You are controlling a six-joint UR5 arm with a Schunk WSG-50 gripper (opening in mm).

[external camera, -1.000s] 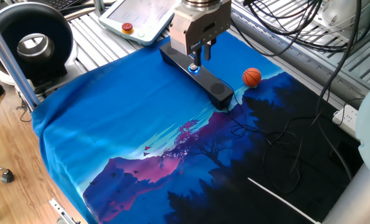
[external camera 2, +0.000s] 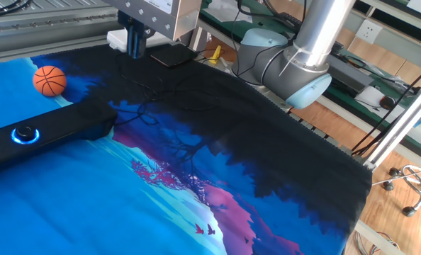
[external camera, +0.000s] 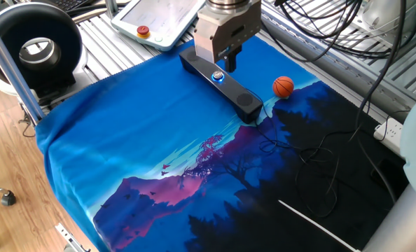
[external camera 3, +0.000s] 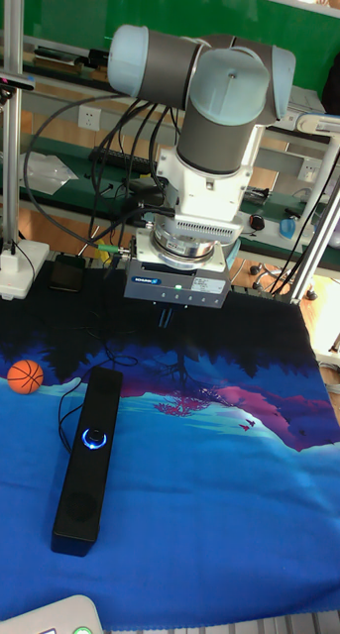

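My gripper hangs above the table with its fingers pointing down. In exterior view 3 the two dark fingers stand close together, with nothing seen between them. A long black speaker bar lies on the blue cloth, its round knob ringed in blue light. An orange toy basketball sits on the cloth near one end of the bar, apart from it. Exterior view 2 also shows the ball, to the left of the gripper. Nothing touches the fingers.
A printed cloth covers the table. Thin black cables run loosely over its dark part. A tablet with a red button lies at the back edge, and a white power strip is at the right. Much of the cloth is bare.
A second ago two fingers showed apart above the knob; now they appear together. The gripper has shifted slightly to the right. The bar and ball have stayed in place.
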